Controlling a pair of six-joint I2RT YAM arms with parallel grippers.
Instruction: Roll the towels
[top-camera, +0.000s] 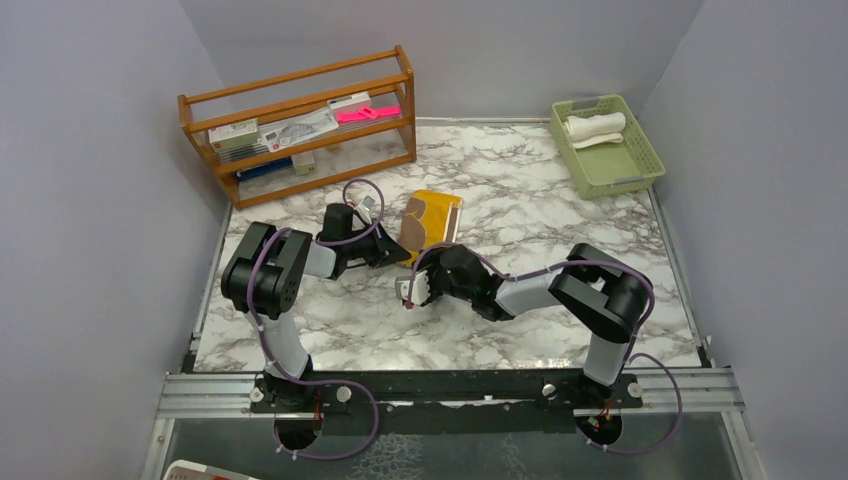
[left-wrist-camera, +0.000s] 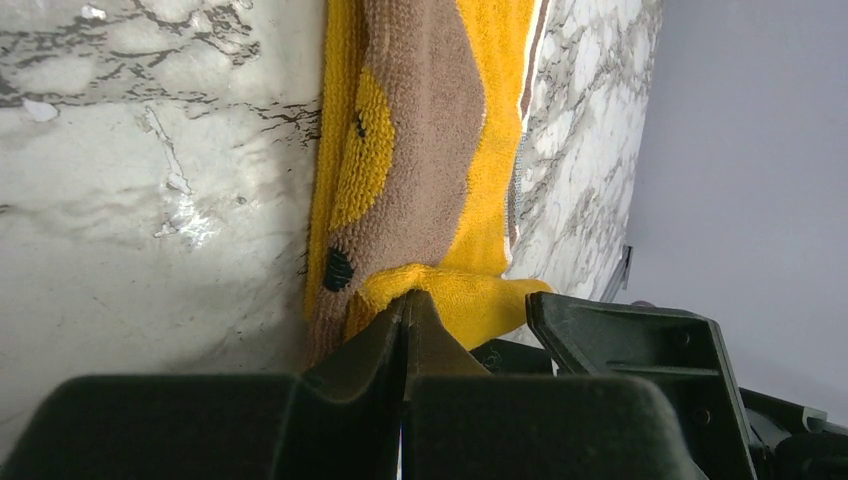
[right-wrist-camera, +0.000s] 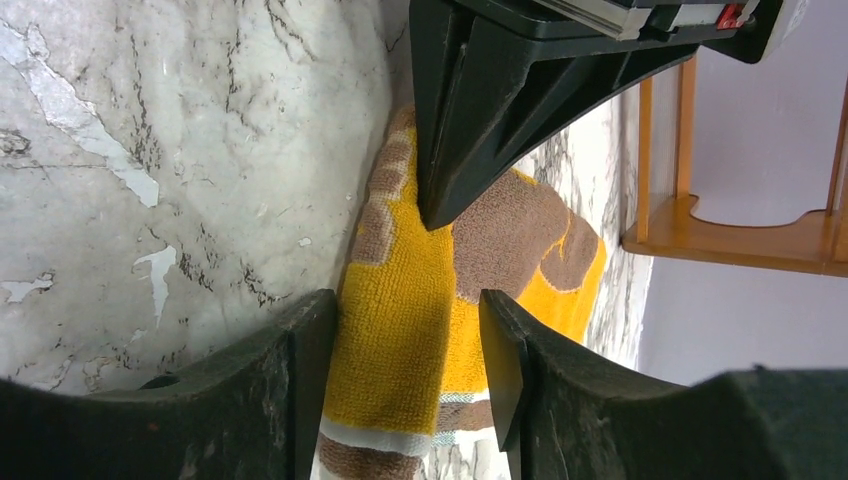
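A yellow towel (top-camera: 428, 215) with brown shapes lies on the marble table, its near edge rolled or folded over. In the left wrist view my left gripper is shut, its tips pressed against a fold of the towel (left-wrist-camera: 425, 180); whether cloth is pinched between them is hidden. My right gripper is part open. Its fingers stand on either side of the folded strip of towel (right-wrist-camera: 390, 340), near the white and brown striped end. From the top, my right arm covers the towel's near edge.
A green basket (top-camera: 625, 178) with white rolled towels (top-camera: 596, 127) stands at the back right. At the back left is a wooden rack (top-camera: 300, 185) holding boxes and a pink item. Much of the table in front and to the right is clear.
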